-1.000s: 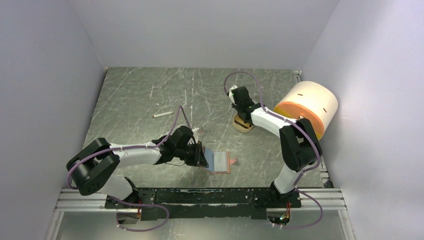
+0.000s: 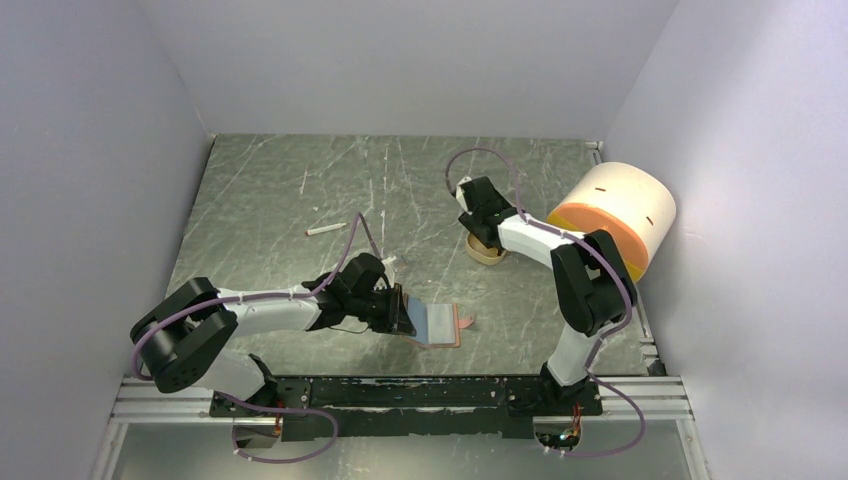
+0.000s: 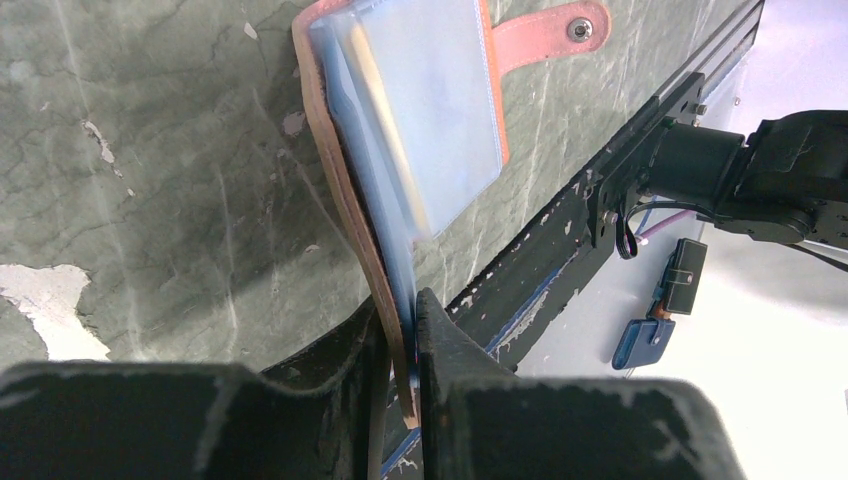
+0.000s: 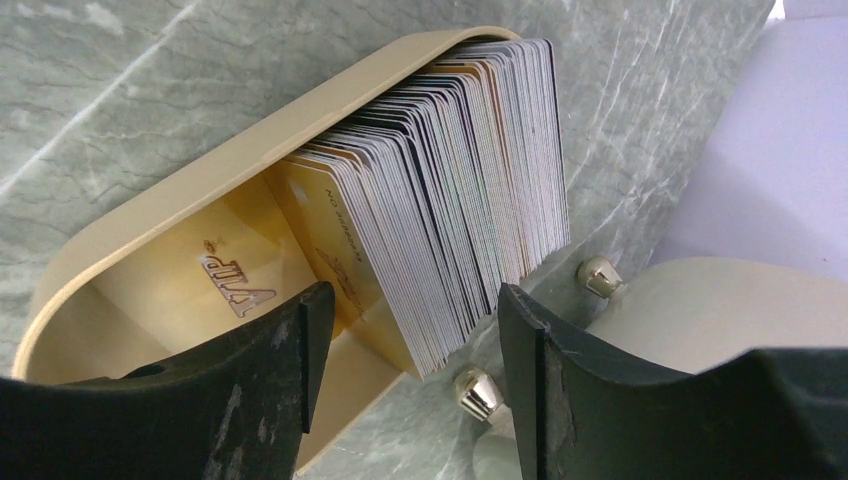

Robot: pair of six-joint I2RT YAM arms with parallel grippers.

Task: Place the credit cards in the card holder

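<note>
The pink card holder (image 3: 530, 40) with pale translucent sleeves (image 3: 440, 110) lies at the near middle of the table, my left gripper shut on its folded edge. Farther back on the right, a beige oval box (image 4: 200, 170) holds a dense row of cards (image 4: 430, 200) on edge, with a gold card face showing at the near end. My right gripper is open over the box, its fingertips either side of the near end of the row, as seen in the right wrist view.
A large cream cylinder (image 2: 625, 205) with an orange and yellow end sits at the right wall. A small white stick (image 2: 325, 228) lies at middle left. The back left of the table is clear.
The right gripper has sunk slightly over the box. The left arm looks still.
</note>
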